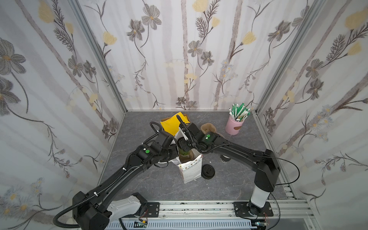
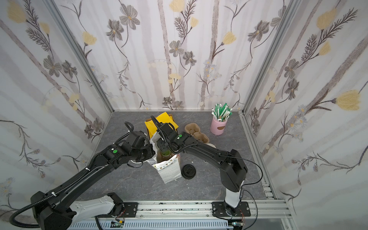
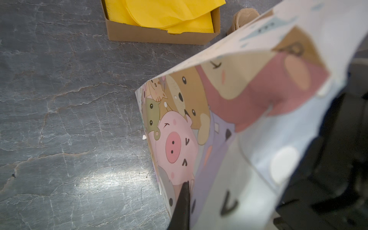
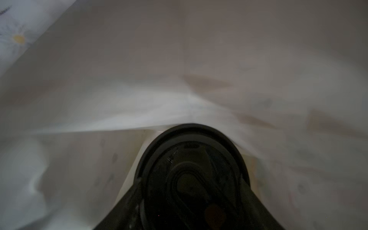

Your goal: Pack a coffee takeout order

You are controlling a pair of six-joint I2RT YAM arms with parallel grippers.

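A white paper bag with printed animals [image 3: 180, 141] stands with its mouth up at the middle of the table. My left gripper [image 1: 176, 151] is shut at the bag's left edge, and the paper fills much of the right side of its wrist view; the bag's wall hides most of its fingers. Inside the bag, a cup with a black lid [image 4: 191, 172] shows in the right wrist view, its green side [image 2: 166, 152] visible from above. My right gripper is shut on this cup, a finger on either side of the lid. The cup's base is hidden.
A loose black lid [image 1: 208, 171] lies right of the bag. A cardboard box with yellow paper [image 3: 164, 36] is behind it, near a brown cup carrier [image 2: 197, 132]. The pink holder of wrapped sticks [image 1: 233, 126] stands back right. Open table lies front left.
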